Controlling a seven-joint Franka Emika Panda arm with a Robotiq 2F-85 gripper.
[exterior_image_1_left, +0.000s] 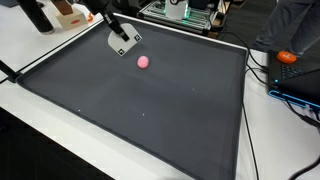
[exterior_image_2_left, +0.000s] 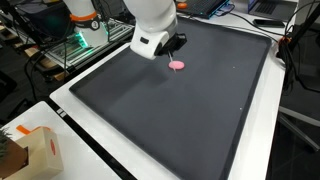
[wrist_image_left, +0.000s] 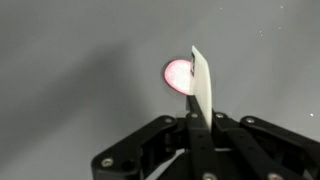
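A round pink piece lies on the dark grey tabletop. Exterior view 1 has the same pink piece near the far edge, beside the white plate held in my black gripper. My gripper is shut on a thin white strip that tapers to a point and overlaps the pink piece's right side in the wrist view. From the other side, the gripper is above the pink piece, the strip slanting down close to it. Whether strip and piece touch, I cannot tell.
The dark tabletop is bare toward the front and right. At the lower left of exterior view 2 stands a cream-coloured box. An orange object rests at the far right, off the table.
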